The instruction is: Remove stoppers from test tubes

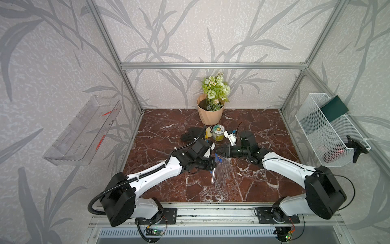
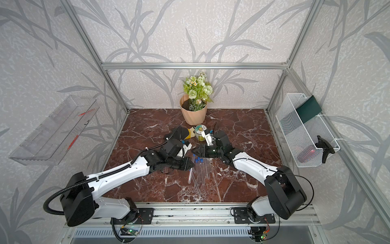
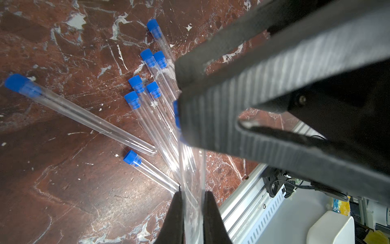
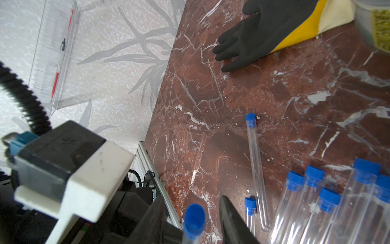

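Note:
In the left wrist view my left gripper is shut on a clear test tube (image 3: 192, 172), its blue stopper (image 3: 176, 114) partly hidden behind the right gripper's finger. The right wrist view shows this same stopper (image 4: 194, 217) in the gap of my right gripper, which is open, with space on both sides. Several other stoppered tubes lie close together on the table, among them one tube (image 3: 148, 126) in the bunch. Apart from them, a long tube (image 3: 87, 113) and a shorter tube (image 3: 152, 170) lie on the left wrist view's left side.
Behind the arms are a black and yellow glove (image 4: 280, 28), a round tub (image 1: 218, 133) and a potted plant (image 1: 210, 116). A clear bin (image 1: 83, 134) hangs on the left, a white mesh basket (image 1: 325, 130) on the right. Bare table lies to both sides.

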